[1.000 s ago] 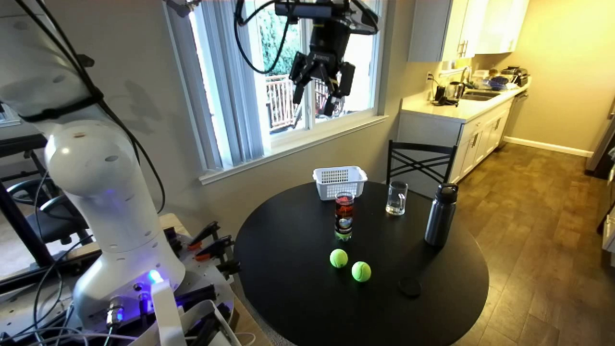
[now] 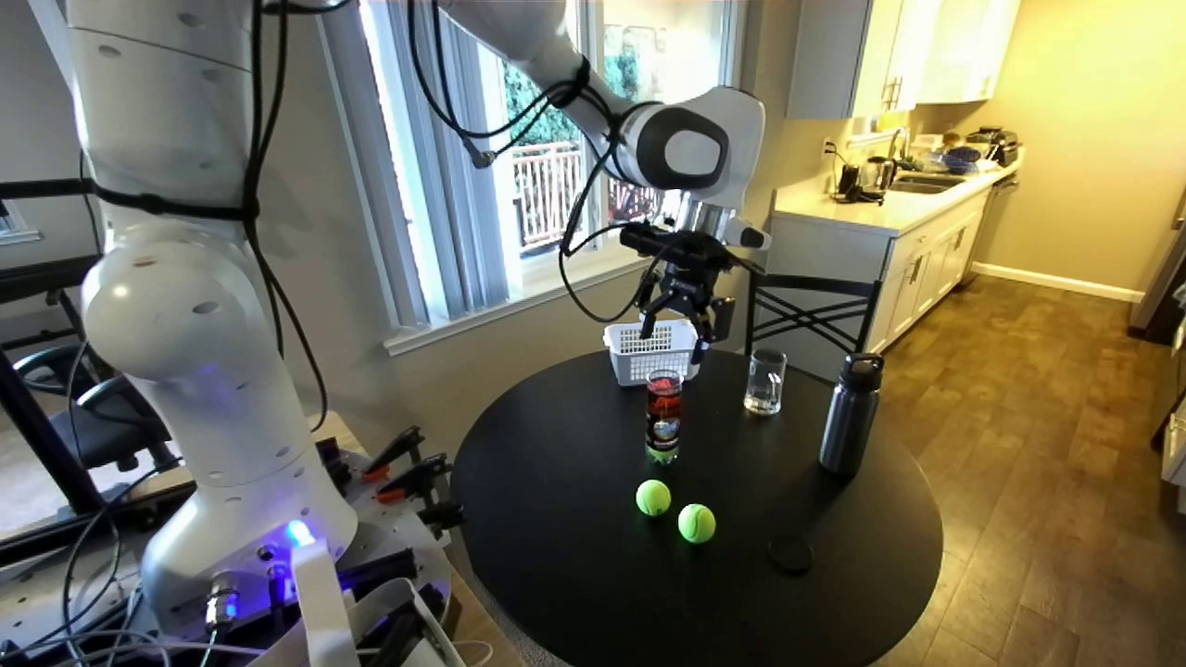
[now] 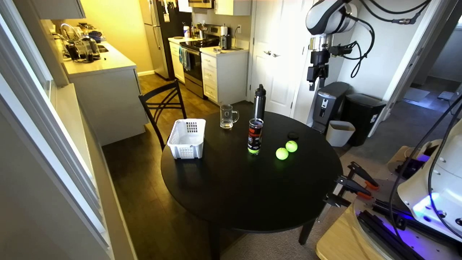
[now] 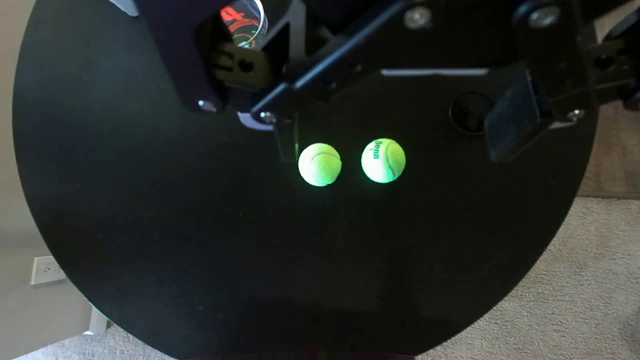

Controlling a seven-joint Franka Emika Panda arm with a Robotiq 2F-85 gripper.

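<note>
Two green tennis balls lie close together on the round black table: one ball on the left in the wrist view and one lettered ball on the right. My gripper hangs well above the tabletop, open, its fingers spread wide with nothing held between them. In exterior view 2 the same gripper is up at the right, higher than the balls. A clear can with a red and black label stands upright near them, a green ball visible at its bottom.
A white basket sits at the table's edge by the window. A glass mug and a dark bottle stand on the far side. A black disc lies flat near the balls. The table's front is clear.
From high in front of the window, my gripper has come down and slightly to the right in exterior view 1. The fingers remain open, and everything on the table stays where it was.
</note>
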